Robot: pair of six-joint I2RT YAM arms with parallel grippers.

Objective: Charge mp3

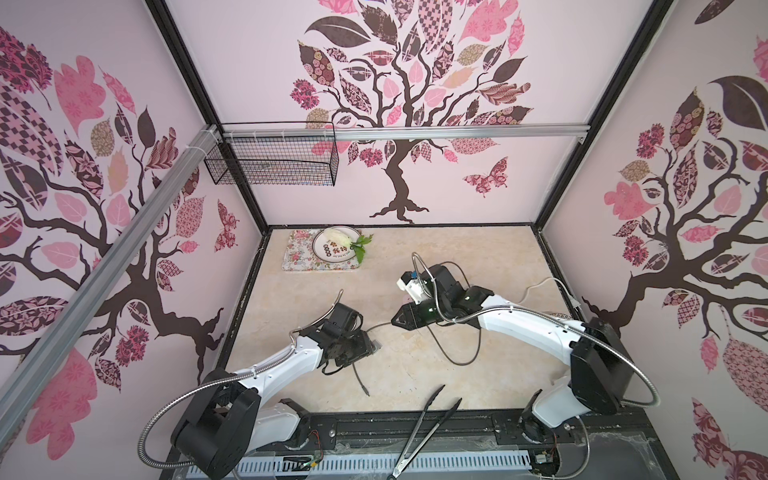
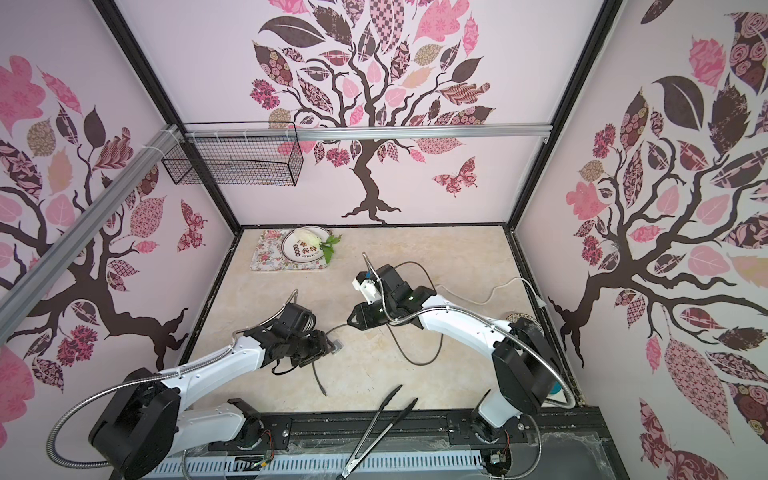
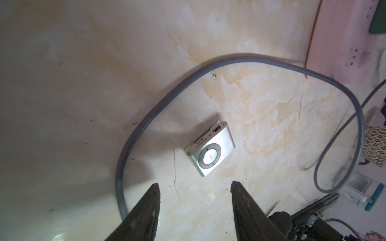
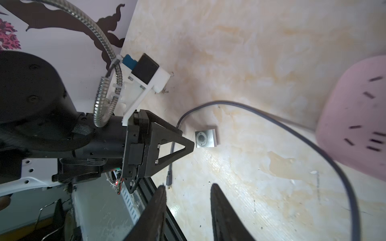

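A small silver mp3 player [image 3: 211, 149] with a round button lies flat on the table. My left gripper is over the table close to the player, open, with nothing between its fingers. In the right wrist view, the left gripper's fingertips appear just beside the mp3 player [image 4: 205, 139]. A grey cable [image 4: 249, 108] loops round the player, and its connector end [image 4: 168, 179] lies towards the front edge. My right gripper is open and empty above the table. A pink power strip [image 4: 357, 116] lies to one side, hidden by the right arm in the top views.
A plate [image 1: 334, 245] on a floral mat stands at the back left. Long tongs [image 1: 416, 436] reach over the front edge. Something dark green [image 3: 380, 18] shows at the power strip in the left wrist view. The back middle of the table is clear.
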